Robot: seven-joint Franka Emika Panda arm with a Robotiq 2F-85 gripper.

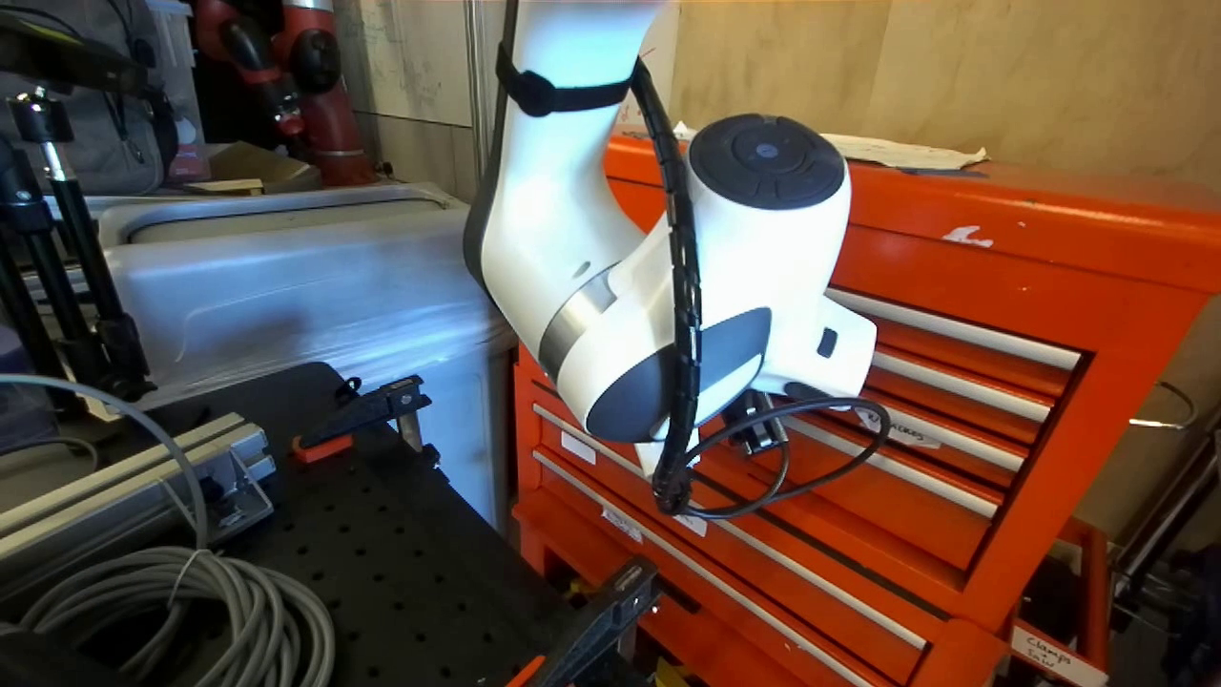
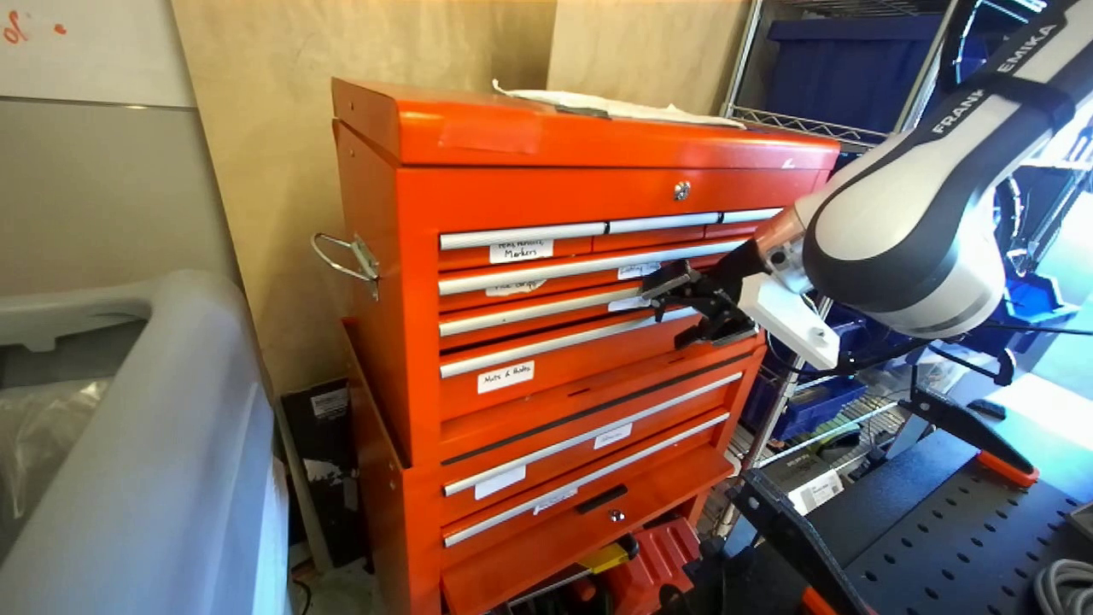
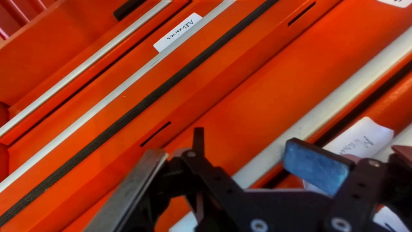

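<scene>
A red tool chest (image 2: 369,277) carries stacked drawers with pale metal handles. In exterior view 2 my gripper (image 2: 676,311) is at the right part of the chest front, its fingers spread by the middle drawers. The wrist view shows my gripper open, a blue pad (image 3: 316,166) on the right finger and a grey metal face on the left. A drawer handle (image 3: 293,133) runs diagonally behind the fingers; whether they touch it I cannot tell. Nothing is visibly held. The arm hides the fingers in exterior view 1.
The "Adhesives" label (image 3: 177,32) marks a lower drawer. A black perforated table (image 1: 378,561) with a clamp (image 1: 366,414) and coiled grey cable (image 1: 195,618) stands beside the chest. Paper (image 2: 615,106) lies on the chest top. A black cable loops from my wrist.
</scene>
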